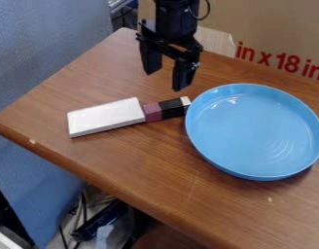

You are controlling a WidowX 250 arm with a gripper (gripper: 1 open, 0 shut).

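Observation:
My black gripper [167, 68] hangs over the back middle of the wooden table, fingers spread apart with nothing visible between them. Below it lies a long flat piece with a white slab [105, 117] on the left and a dark maroon and black part [165, 109] toward the right, ending in a small white tip. A blue plate [253, 131] sits to the right, close beside the dark end.
The wooden table [149, 185] is bare at the front and back left. A cardboard sheet [279, 29] with red lettering stands behind. Past the left edge are a blue-grey surface and cables on the floor.

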